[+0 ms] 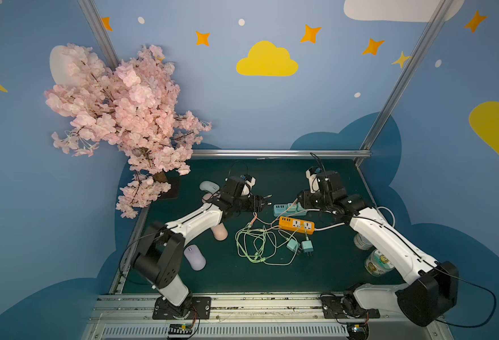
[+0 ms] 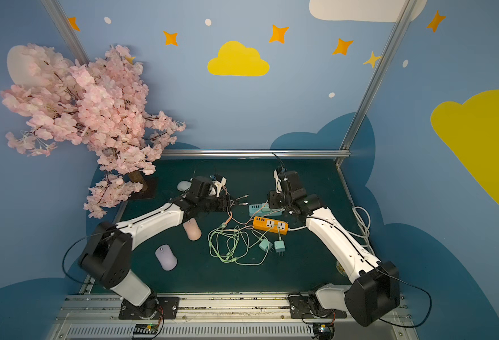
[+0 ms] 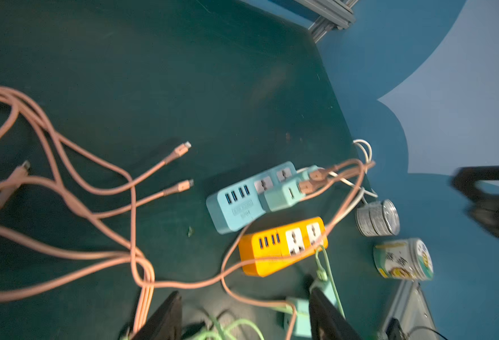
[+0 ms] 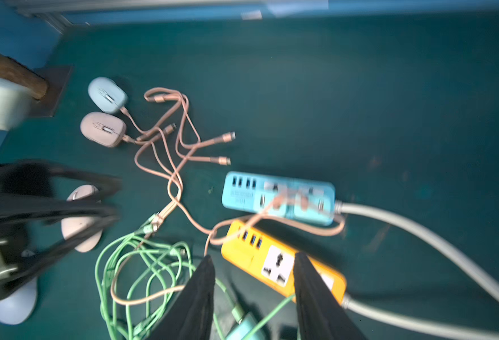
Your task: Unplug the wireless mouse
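Note:
Two mice, one pale blue (image 4: 107, 94) and one pink (image 4: 102, 129), lie at the back left with pink cables joined to their fronts. Their cable bundle (image 4: 173, 187) runs toward the power strips. Another pink mouse (image 1: 220, 231) and a lilac mouse (image 1: 195, 257) sit further forward, with no cable visible on either. My left gripper (image 1: 265, 203) hovers over the pink cables; in its wrist view its fingers (image 3: 165, 317) stand apart with nothing between. Above the blue power strip (image 4: 243, 192) is my right gripper (image 1: 301, 199), its fingers (image 4: 199, 300) also parted and empty.
An orange power strip (image 3: 283, 244) lies in front of the blue one, which bears a plugged-in adapter (image 3: 283, 195). Tangled green cables (image 1: 255, 243) and loose adapters (image 1: 307, 246) lie nearer. Cans (image 3: 402, 259) stand at the right. The back right of the table is bare.

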